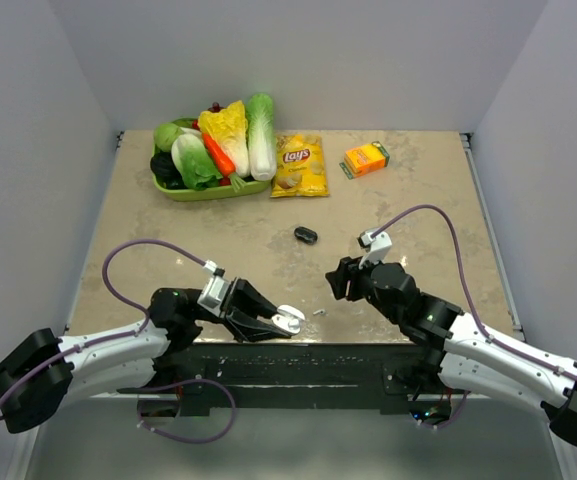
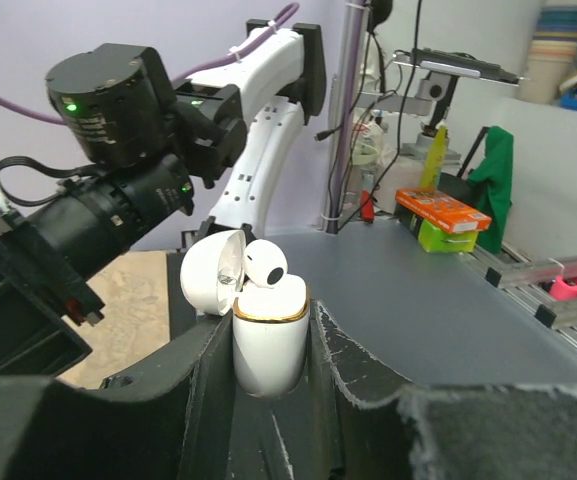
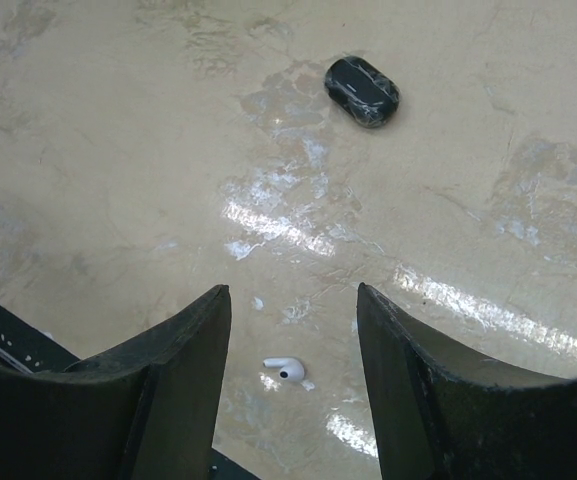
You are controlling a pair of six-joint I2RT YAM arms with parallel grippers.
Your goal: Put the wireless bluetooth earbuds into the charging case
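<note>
My left gripper is shut on the white charging case [image 2: 268, 345], whose lid [image 2: 211, 270] is open, with one white earbud [image 2: 265, 262] seated in it; in the top view it is held low at the front centre. A loose earbud [image 3: 288, 369] lies on the table at the front, right of the case in the top view. My right gripper is open above the table, pointing down, with that earbud visible between and beyond its fingers.
A small dark oblong object [image 1: 305, 234] lies mid-table. A vegetable basket [image 1: 198, 195], chips bag [image 1: 299, 166] and yellow box [image 1: 366, 158] stand at the back. The table's front edge [image 1: 298, 344] is close below both grippers.
</note>
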